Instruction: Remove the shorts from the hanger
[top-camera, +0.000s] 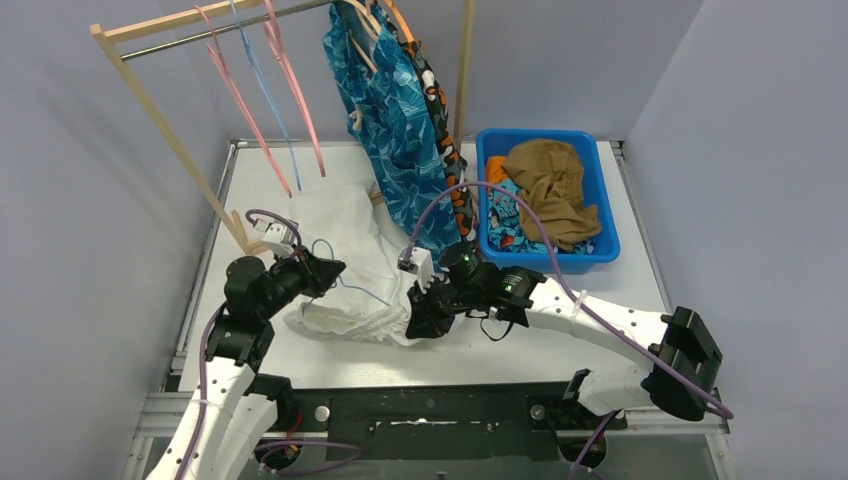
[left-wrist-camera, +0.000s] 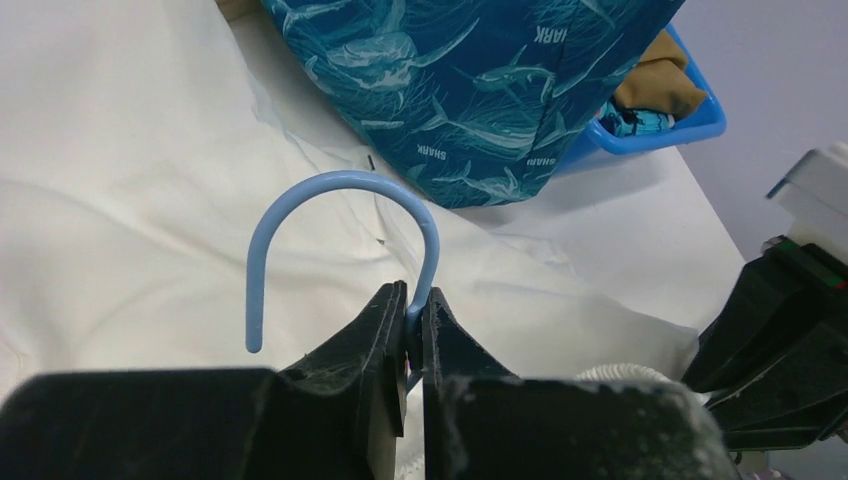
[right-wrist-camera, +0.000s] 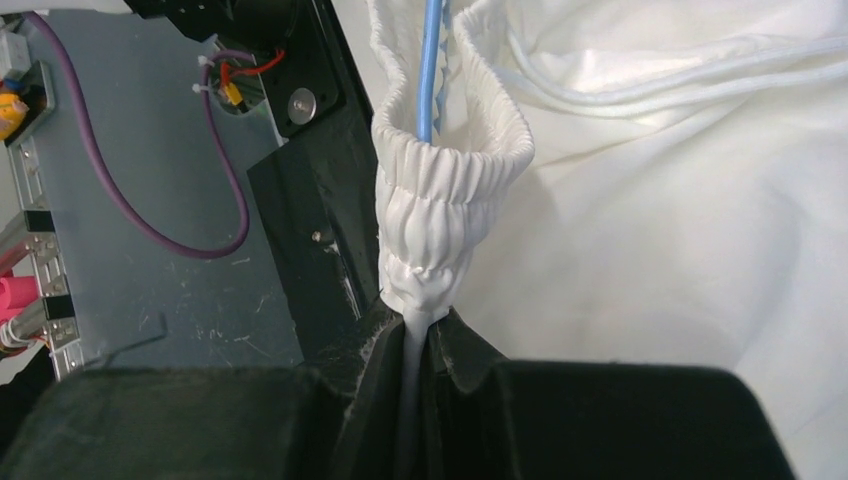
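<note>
White shorts (top-camera: 335, 230) lie spread on the table, their gathered waistband (right-wrist-camera: 440, 190) toward the front. Just under its hook, a blue hanger (left-wrist-camera: 342, 181) is pinched by my left gripper, which is shut on it. In the top view the left gripper (top-camera: 335, 272) stands over the shorts' left part. One arm of the hanger (right-wrist-camera: 430, 70) runs down into the waistband's opening in the right wrist view. My right gripper is shut on the waistband's bunched end. That hanger tip is hidden inside the cloth.
Blue patterned shorts (top-camera: 385, 120) hang from the rack just behind the white pair. A blue bin (top-camera: 612, 235) with loosely heaped clothes stands at the back right. Empty pink hangers (top-camera: 296, 90) hang at the upper left. The table's front right is partly clear.
</note>
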